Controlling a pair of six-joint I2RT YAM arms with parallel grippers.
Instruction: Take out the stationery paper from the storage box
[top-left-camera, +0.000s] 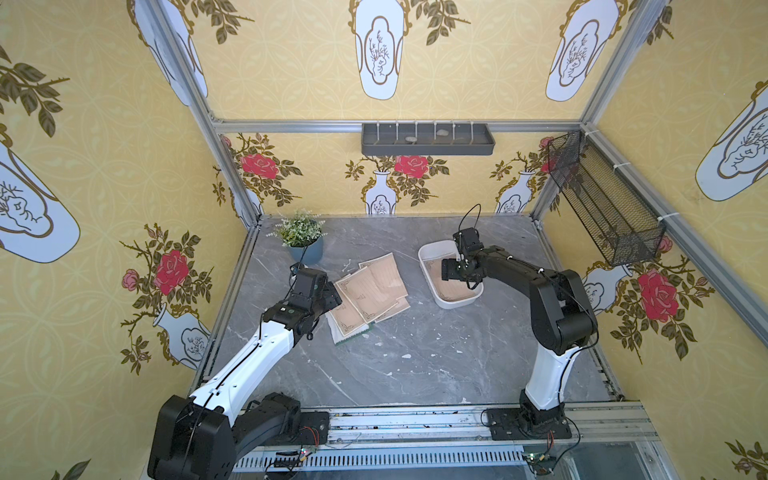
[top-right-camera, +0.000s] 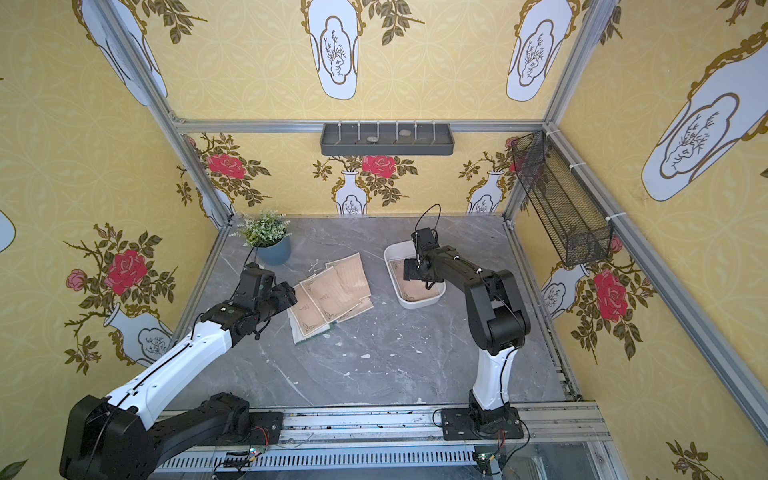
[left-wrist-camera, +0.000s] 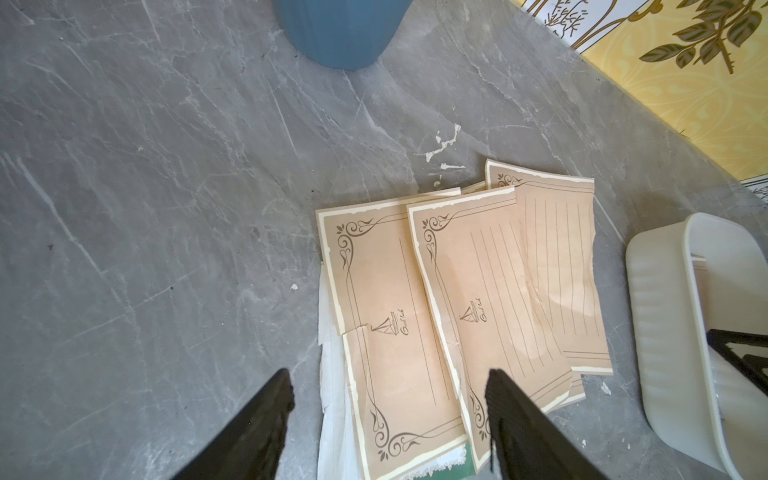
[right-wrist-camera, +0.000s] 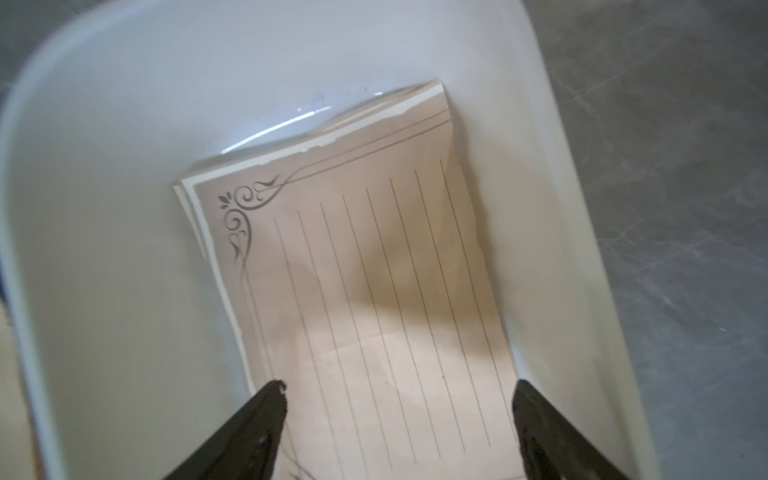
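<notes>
The white plastic storage box (top-left-camera: 429, 288) sits right of centre on the table, with beige lined stationery paper (right-wrist-camera: 376, 296) lying in it. My right gripper is over the box, its fingers apart above that paper with nothing seen held. Several loose sheets (left-wrist-camera: 488, 304) lie overlapping left of the box, some whitish paper beneath them. My left gripper hangs over the left edge of these sheets, open and empty.
A potted plant in a blue pot (top-left-camera: 305, 249) stands behind the sheets. A wire basket (top-left-camera: 608, 200) hangs on the right wall, a grey tray (top-left-camera: 427, 148) on the back wall. The front of the table (top-right-camera: 368, 360) is clear.
</notes>
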